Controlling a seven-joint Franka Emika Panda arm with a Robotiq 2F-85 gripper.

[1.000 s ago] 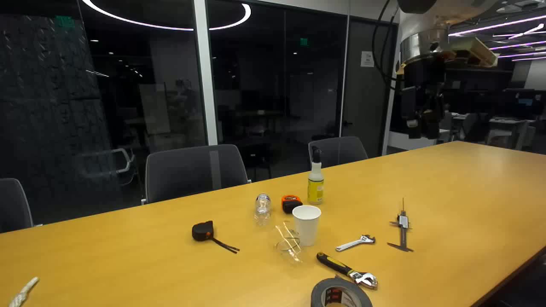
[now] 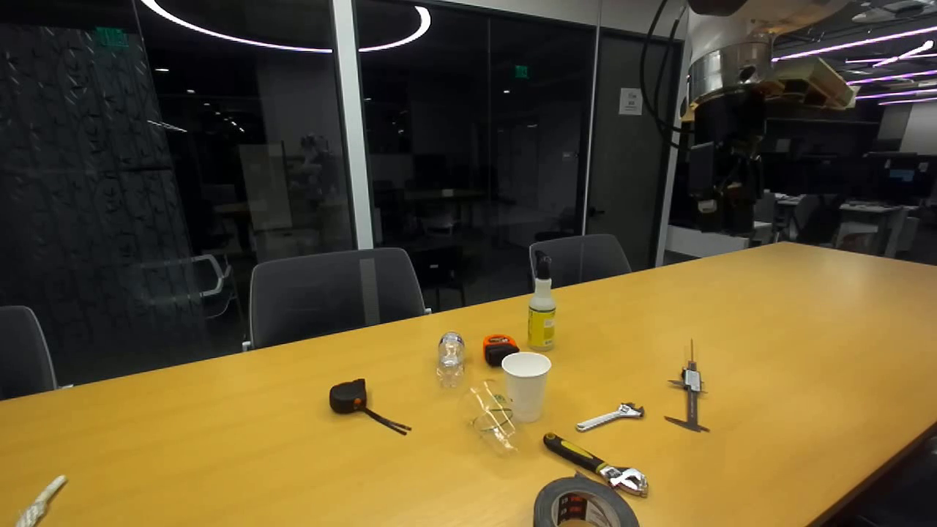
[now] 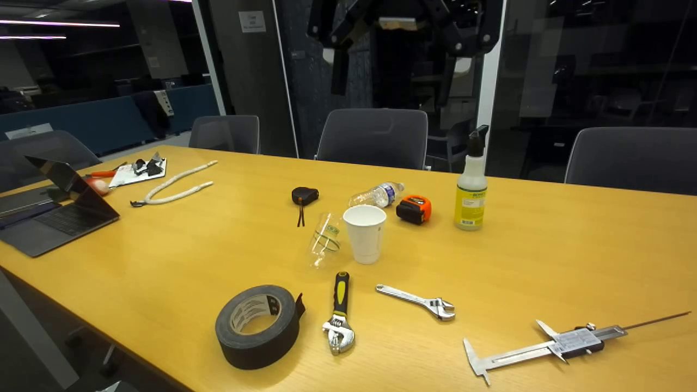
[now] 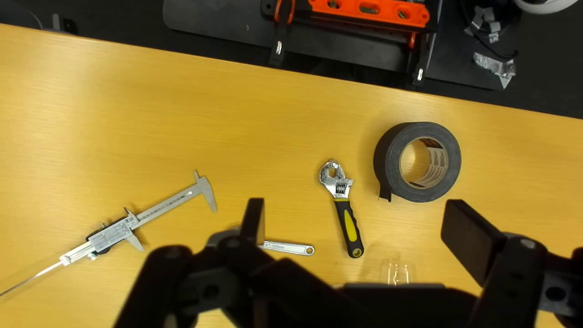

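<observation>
High above the table hangs my gripper [image 3: 393,88], open, its two fingers wide apart and nothing between them. Looking down in the wrist view, I see a yellow-and-black adjustable wrench [image 4: 347,221] and a black tape roll [image 4: 389,158]. A smaller silver wrench [image 4: 288,248] is partly hidden by one finger. A digital caliper [image 4: 158,210] lies to the left. In exterior view 2, a white paper cup [image 3: 366,235] stands upright beside a clear plastic cup [image 3: 324,242] lying on its side.
Farther back are a spray bottle [image 3: 471,196], an orange tape measure [image 3: 415,209], a clear bottle [image 3: 379,195] and a black tape measure [image 3: 305,195]. A laptop [image 3: 68,215] and white rope [image 3: 179,190] occupy the left. The table's right side is largely clear.
In exterior view 1 my gripper hangs in nearly the same place, shifted very slightly. The objects on the table have not moved.
</observation>
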